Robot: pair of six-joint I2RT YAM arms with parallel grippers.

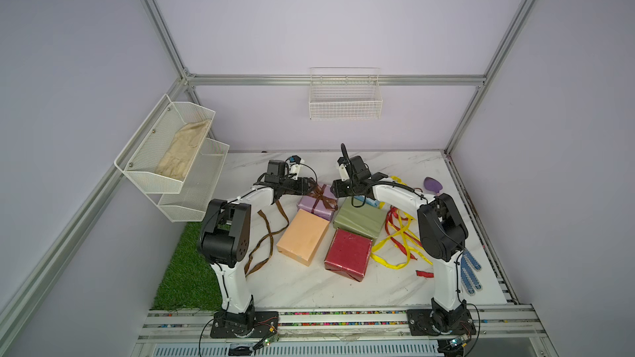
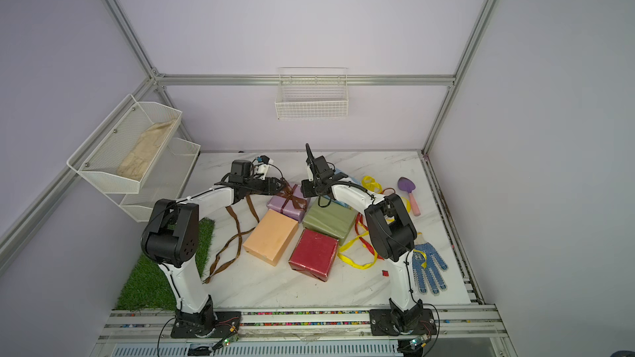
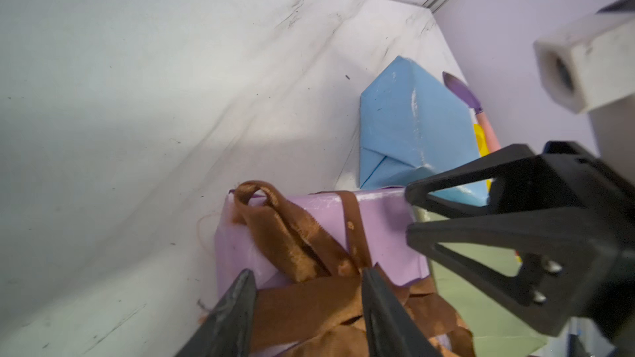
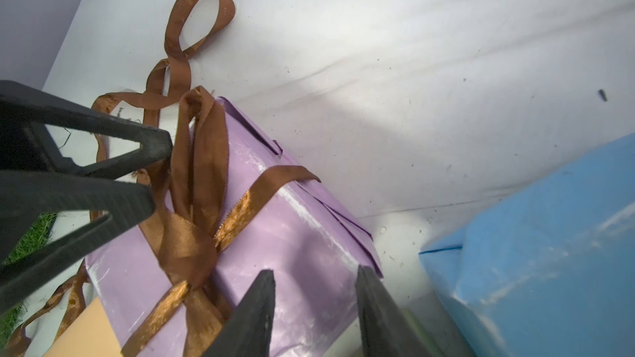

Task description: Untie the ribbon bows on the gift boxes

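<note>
A lilac gift box at the back middle carries a brown ribbon bow, its loop standing up at the back edge in the left wrist view. My left gripper is open over the bow from the left, with brown ribbon beneath its fingertips; whether they touch it is unclear. My right gripper hangs over the lilac box's right part, fingers apart with nothing visible held. Peach (image 1: 303, 238), red (image 1: 347, 254) and green (image 1: 360, 220) boxes show no ribbon on top.
A blue box (image 3: 416, 125) stands behind the green one. Loose brown (image 1: 268, 238), yellow (image 1: 390, 261) and red ribbons lie at the sides, with a purple spatula (image 2: 406, 185) and blue glove (image 2: 430, 267) on the right. White wire baskets (image 1: 168, 181) hang at left and back.
</note>
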